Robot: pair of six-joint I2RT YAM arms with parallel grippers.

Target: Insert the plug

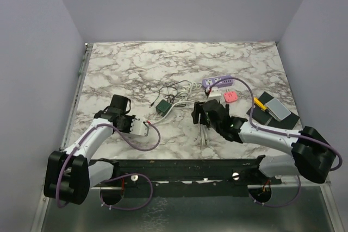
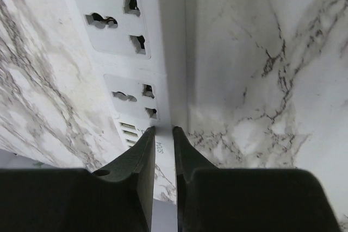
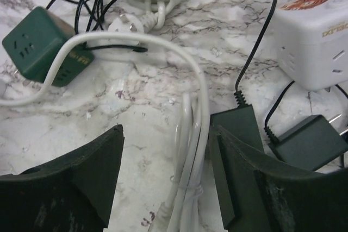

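In the left wrist view, a white power strip point(image 2: 147, 52) with two sets of sockets runs down to my left gripper. Its near end, marked with small print, lies between the fingers, and the gripper is shut on it. From the top, the strip point(image 1: 139, 127) stands out to the right of that gripper. My right gripper is open above a tied bundle of white cable point(image 3: 190, 161), which shows in the gap between the fingers. A white plug point(image 3: 126, 24) rests by the green adapter point(image 3: 46, 44); whether it belongs to the strip I cannot tell.
Two black power adapters point(image 3: 239, 129) and a white box point(image 3: 310, 44) are close to my right gripper. Behind them is a purple power strip point(image 1: 217, 81), with a pink adapter point(image 1: 230, 96) beside it. The back of the marble table point(image 1: 179, 58) is clear.
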